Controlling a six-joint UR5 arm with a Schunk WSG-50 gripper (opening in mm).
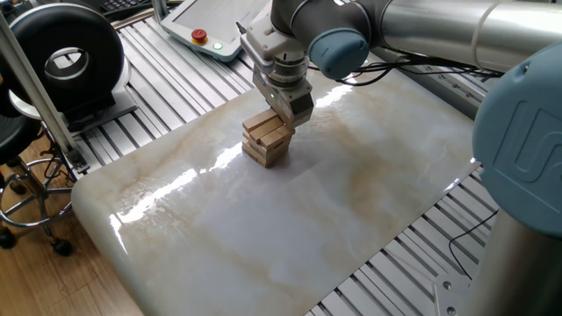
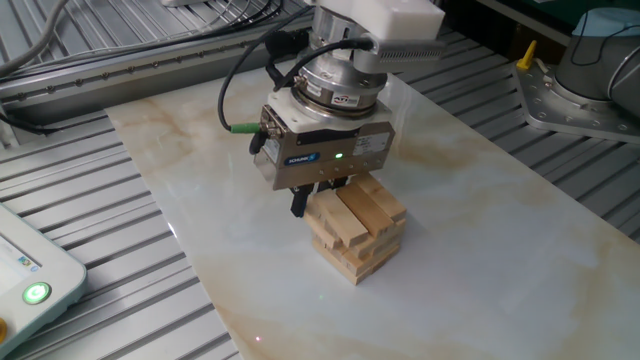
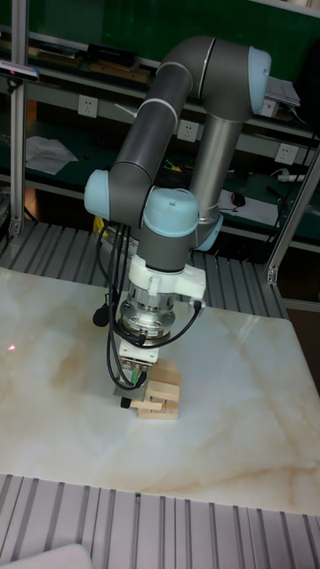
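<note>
A short stack of light wooden blocks (image 2: 357,243) stands on the glossy marbled tabletop, with its blocks laid crosswise in layers. The top blocks (image 1: 265,128) lie side by side, with gaps between them. My gripper (image 2: 318,195) is low against one side of the stack, its metal body slanting over the upper layers. One black finger (image 2: 299,203) shows beside the top blocks; the other is mostly hidden behind the stack and the gripper body. In exterior view 3, a dark fingertip (image 3: 126,403) is close to a block's end. Whether a block is held between the fingers is not clear.
Around the stack, the marbled tabletop (image 1: 255,228) is bare. A teach pendant with a red stop button (image 1: 200,36) lies beyond its edge on the slatted bench. Cables (image 3: 116,284) hang along the wrist. A black stool (image 1: 66,61) stands off to the side.
</note>
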